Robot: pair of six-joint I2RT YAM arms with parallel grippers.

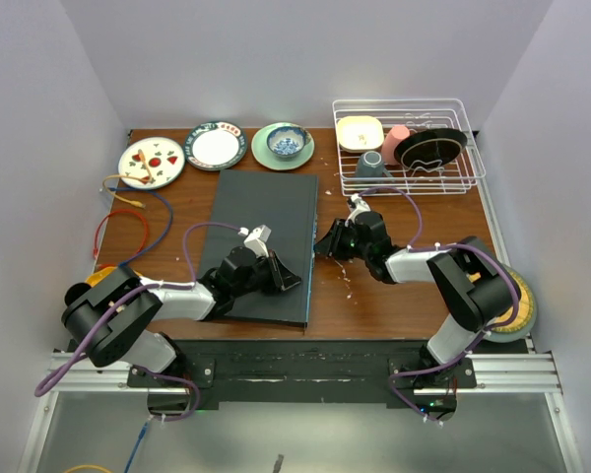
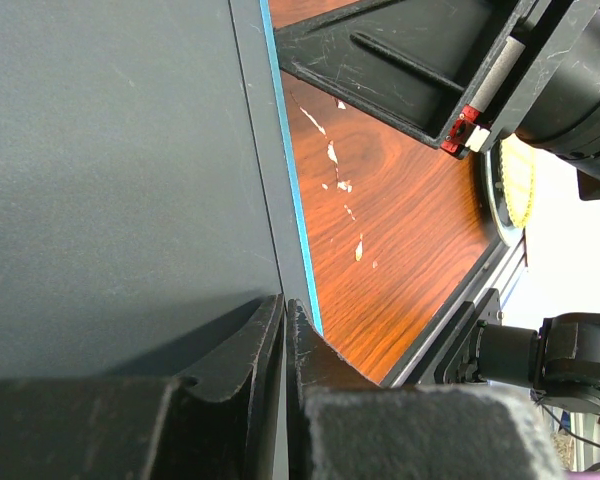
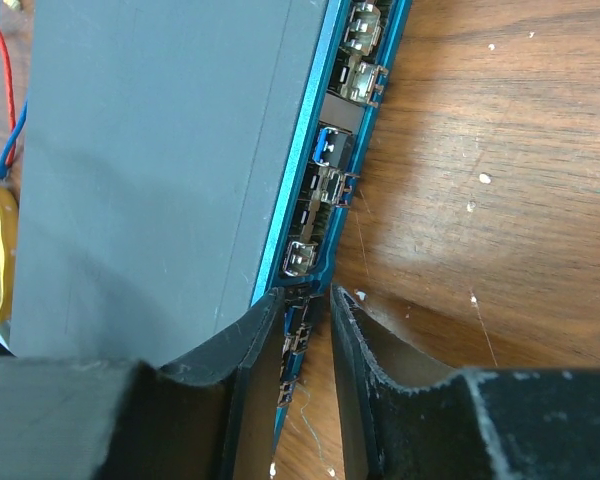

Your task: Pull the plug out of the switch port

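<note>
The switch (image 1: 256, 207) is a dark flat box; its blue-edged side with a row of metal ports (image 3: 342, 150) faces right. My left gripper (image 1: 292, 280) rests low on the box's top near that edge, fingertips together (image 2: 285, 310); whether anything is between them is hard to see. My right gripper (image 1: 321, 246) is at the port side, fingertips slightly apart over the ports in the right wrist view (image 3: 308, 300), part open. No plug sits between its fingers.
A dish rack (image 1: 453, 177) stands at back right, plates (image 1: 215, 148) along the back. Loose coloured cables (image 1: 128, 217) lie at left. Bare wood (image 1: 394, 310) is free right of the switch.
</note>
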